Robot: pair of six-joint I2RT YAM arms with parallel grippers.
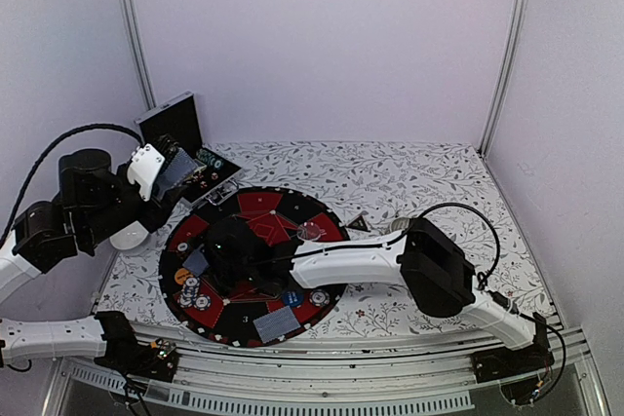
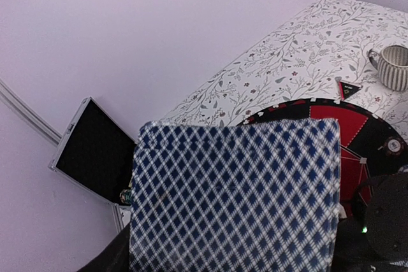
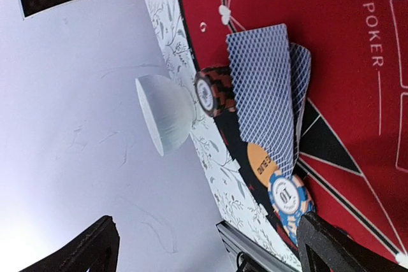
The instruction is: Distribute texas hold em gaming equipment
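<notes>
Up at the left, my left gripper (image 1: 168, 182) is shut on a deck of cards with blue-and-white checked backs (image 2: 236, 195); the deck fills the lower middle of the left wrist view and hides the fingertips. My right gripper is open and empty, above the left part of the round red-and-black poker mat (image 1: 244, 335). Two overlapping cards (image 3: 262, 87) lie face down there, beside an orange chip (image 3: 260, 160), a blue chip (image 3: 287, 194) and a chip stack (image 3: 215, 90). More face-down cards (image 1: 277, 324) rest at the mat's front.
The open chip case (image 1: 171, 122) stands at the back left. A white bowl (image 3: 164, 113) sits left of the mat. Right of it are a small triangular piece (image 1: 358, 223) and a striped mug (image 2: 393, 68). The table's back right (image 1: 409, 172) is clear.
</notes>
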